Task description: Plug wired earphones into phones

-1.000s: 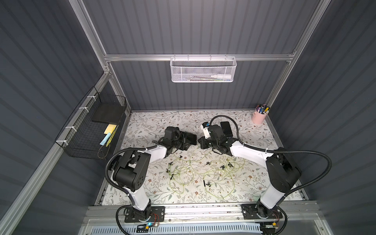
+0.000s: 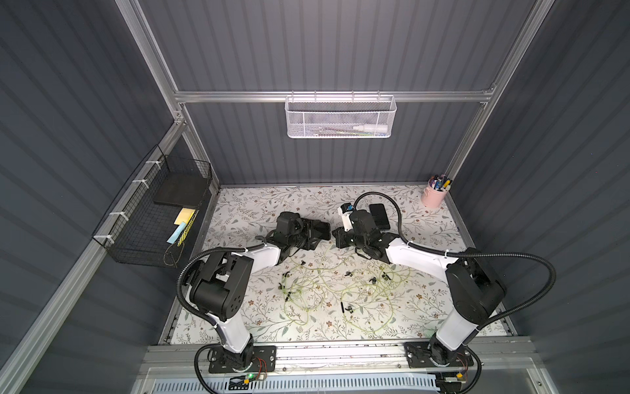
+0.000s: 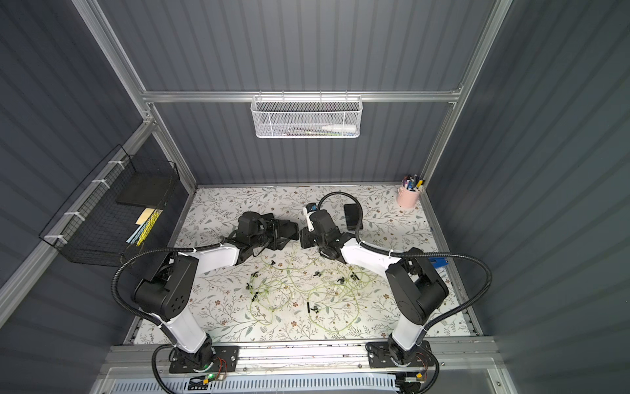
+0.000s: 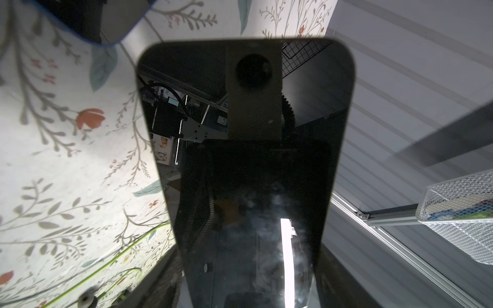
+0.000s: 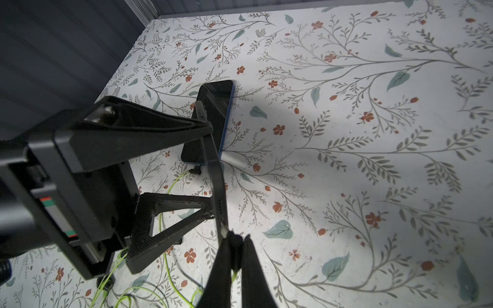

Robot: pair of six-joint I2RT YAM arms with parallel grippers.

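Observation:
My left gripper is shut on a dark phone (image 4: 256, 179), whose glossy face fills the middle of the left wrist view. In the right wrist view this phone (image 5: 214, 174) appears edge-on and raised above the table, between the left gripper's fingers (image 5: 143, 136). My right gripper is shut on a small black earphone plug (image 5: 235, 240), with a bit of green cable (image 5: 234, 277) showing below. The plug's tip is at the phone's near end; whether it sits in the port I cannot tell. A second phone (image 5: 218, 110) lies flat behind, a black plug (image 5: 195, 170) at its near end.
Green earphone cables (image 2: 308, 321) with several black buds and plugs sprawl over the front of the table. A pink pen cup (image 2: 433, 196) stands at the back right. A black wire basket (image 2: 141, 243) hangs at left. The table's back left is clear.
Both arms hold almost still. The phone in the left gripper has shifted very slightly; both grips look the same.

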